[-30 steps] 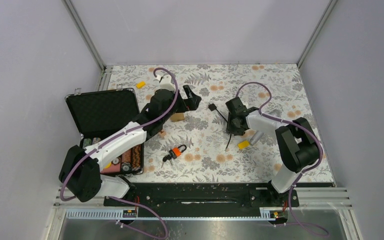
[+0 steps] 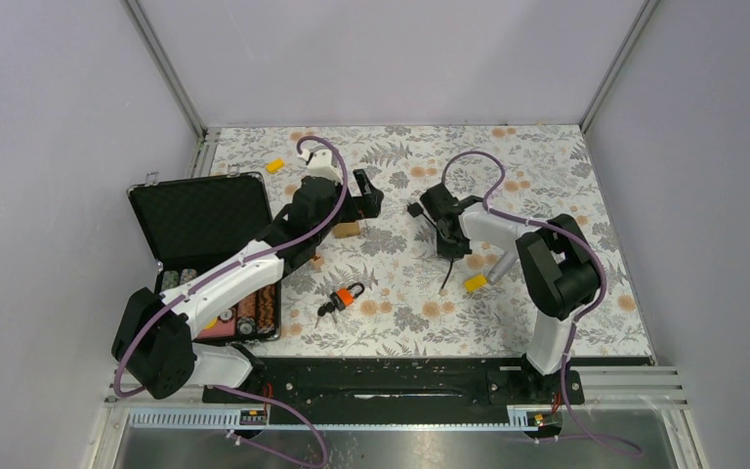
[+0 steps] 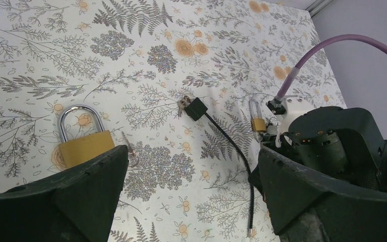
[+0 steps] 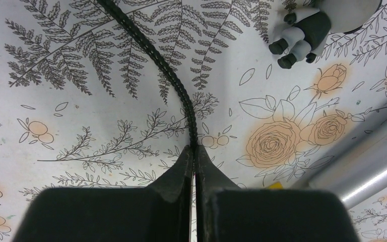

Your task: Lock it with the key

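Observation:
My right gripper is shut low over a dark braided cord [image 4: 156, 55]; whether the cord is pinched or lies just beneath the fingertips is unclear. In the left wrist view the cord runs to a small black block [image 3: 196, 110] with metal keys [image 3: 183, 105] beside it. A large brass padlock [image 3: 86, 148] lies below my open left gripper; a small padlock [image 3: 258, 123] sits farther right. An orange-bodied padlock [image 2: 345, 297] with dark keys lies at front centre.
An open black case [image 2: 198, 215] stands at left. A silver cylinder [image 4: 358, 161], a toy figure [image 4: 307, 38] and a yellow piece [image 2: 476, 282] are near my right gripper. The back of the table is mostly clear.
The right arm has shifted slightly left in the top view, over the cord. The left arm has moved slightly left.

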